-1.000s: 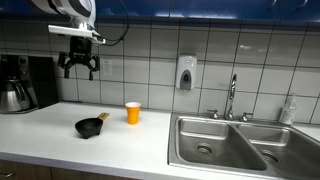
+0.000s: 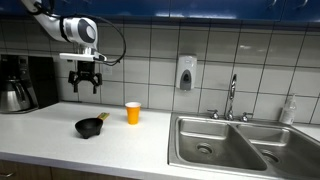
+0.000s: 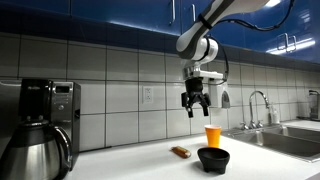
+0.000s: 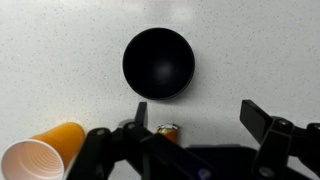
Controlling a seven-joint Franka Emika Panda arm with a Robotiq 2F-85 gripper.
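A black bowl (image 2: 89,127) stands upright on the white counter, and its dark inside (image 4: 159,63) looks empty in the wrist view. Behind it and to the right in exterior view 1 is an orange cup (image 2: 133,113), whose pale open mouth shows in the wrist view. A small brown-orange item (image 3: 181,152) lies on the counter near both; the gripper partly hides it in the wrist view. High above the counter, my gripper (image 2: 84,88) points down, touching none of these. Its two fingers are wide apart in the wrist view (image 4: 196,122), with nothing held between them.
A coffee maker with a steel carafe (image 3: 38,150) stands at the left. To the right is a double sink (image 2: 235,145) with a faucet (image 2: 231,98). The counter (image 2: 140,150) between cup and sink is clear. Blue cabinets (image 2: 220,10) hang overhead.
My gripper has come down and shifted slightly to the right in exterior view 1. The bowl, cup and small item have stayed where they were.
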